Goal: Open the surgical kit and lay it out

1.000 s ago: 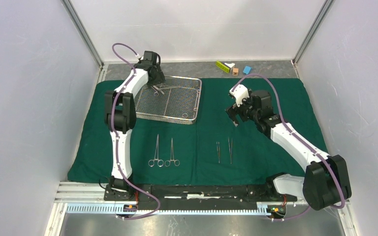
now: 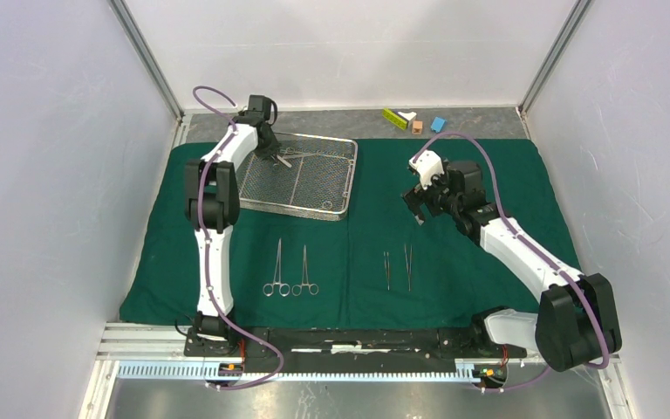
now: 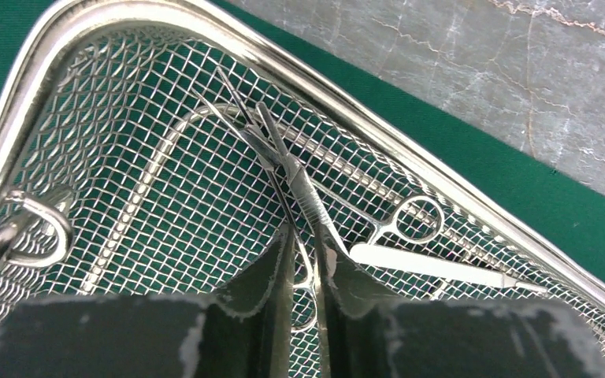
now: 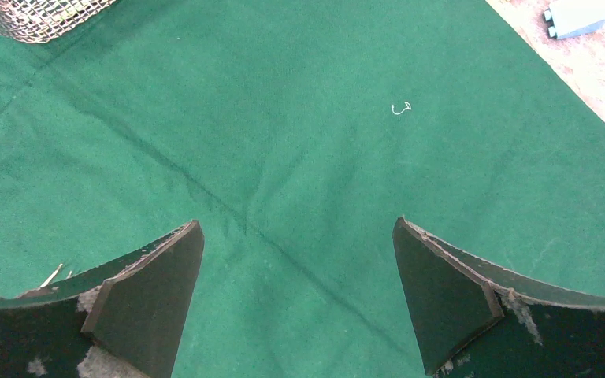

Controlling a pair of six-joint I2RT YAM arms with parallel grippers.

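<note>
The wire mesh tray (image 2: 292,209) stands at the back left with several metal instruments inside. Over its back-left part, my left gripper points down, fingers close together with a narrow gap. Just ahead of the tips lies a slim instrument with a textured handle (image 3: 307,193), crossing thinner tips; its lower end runs behind one finger. Beside it are a ring handle (image 3: 416,219) and a flat handle (image 3: 433,265). Whether anything is pinched is unclear. My right gripper is wide open above bare cloth, empty.
On the green cloth (image 2: 454,288) lie two ring-handled instruments, left (image 2: 277,275) and right (image 2: 305,279), plus two slim instruments (image 2: 408,266) to the right. Small blocks, one blue (image 2: 438,124), sit on the back ledge. Cloth between tray and right arm is clear.
My left gripper has come slightly toward the left and stays over the tray's back-left part. Instruments under it show differently. The right arm has barely moved.
</note>
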